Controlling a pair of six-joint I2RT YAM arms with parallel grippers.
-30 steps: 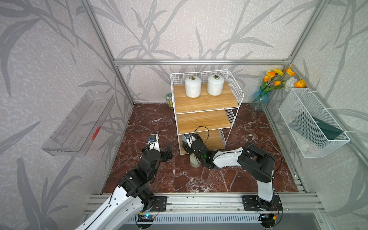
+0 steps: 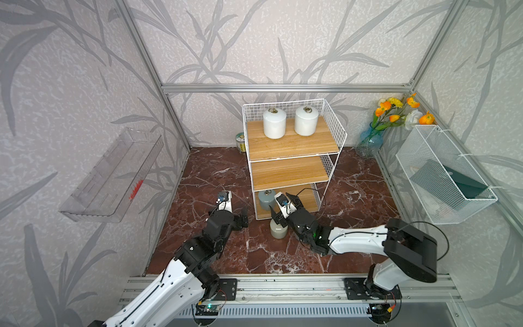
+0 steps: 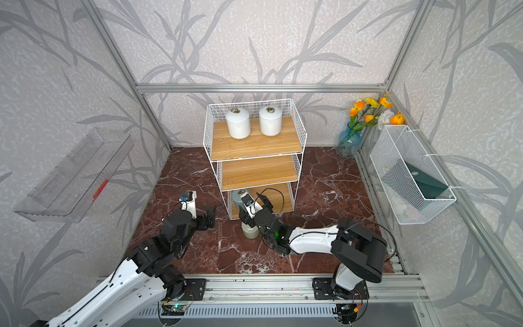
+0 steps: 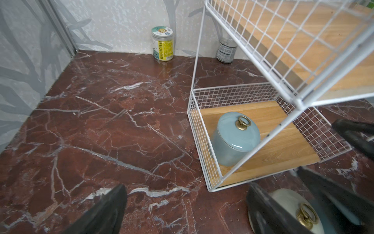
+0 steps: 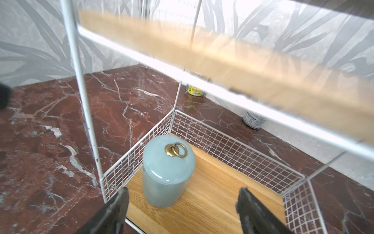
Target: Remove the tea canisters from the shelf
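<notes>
A pale blue canister point(image 5: 165, 183) with a brass ring stands upright on the bottom tier of the white wire shelf point(image 2: 294, 171), near its left side. Facing it from the front, my right gripper is open, its fingers apart and empty. On the top tier are two white canisters point(image 2: 274, 125) side by side. A grey-white canister point(image 2: 279, 231) rests on the table before the shelf, partly covered by the right arm in the top left view. My left gripper is open and empty, left of the shelf's front corner.
Tins point(image 4: 162, 43) stand behind the shelf. A clear bin point(image 2: 114, 177) hangs at the left wall and a wire basket point(image 2: 444, 174) at the right, near a flower vase point(image 2: 370, 140). The middle tier is empty. Marble table point(image 4: 97, 128) left of the shelf is clear.
My right gripper has drawn back toward the right, away from the blue canister, uncovering more of it. The left gripper has shifted slightly right. The canisters stay in place.
</notes>
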